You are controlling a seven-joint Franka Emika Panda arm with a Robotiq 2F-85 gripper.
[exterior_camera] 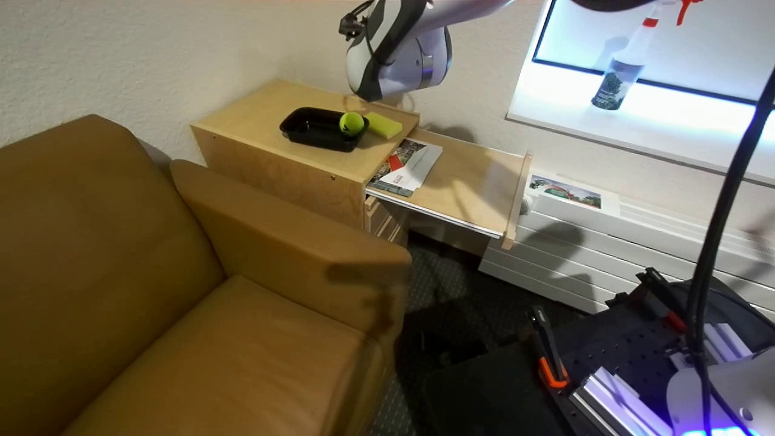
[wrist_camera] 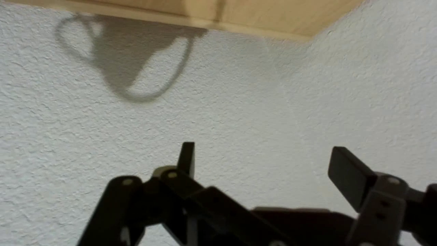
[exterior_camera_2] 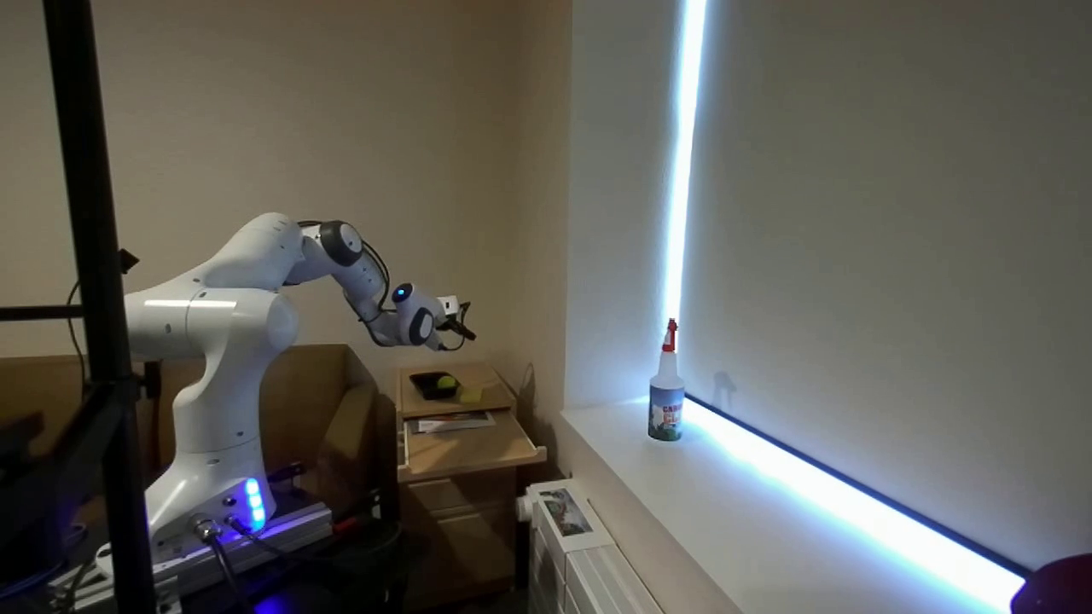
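My gripper stands open in the wrist view, its fingers wide apart with only bare wall behind the gap. In exterior view 2 it is held in the air above the wooden cabinet (exterior_camera_2: pixel 453 367). On the cabinet top sits a black tray (exterior_camera: pixel 312 116) with a yellow-green ball (exterior_camera: pixel 352 124) at its right end. A flat yellow-green piece (exterior_camera: pixel 383 126) lies beside the tray. Below, the drawer (exterior_camera: pixel 476 181) is pulled out, with printed papers (exterior_camera: pixel 418 166) lying in it. Exterior view 1 does not clearly show the fingers.
A brown sofa (exterior_camera: pixel 290 247) stands against the cabinet's side. To the drawer's right is a white radiator (exterior_camera: pixel 541 251) bearing a picture card (exterior_camera: pixel 567 190). A spray bottle (exterior_camera_2: pixel 666 399) stands on the windowsill (exterior_camera_2: pixel 614 425). Air above the cabinet is free.
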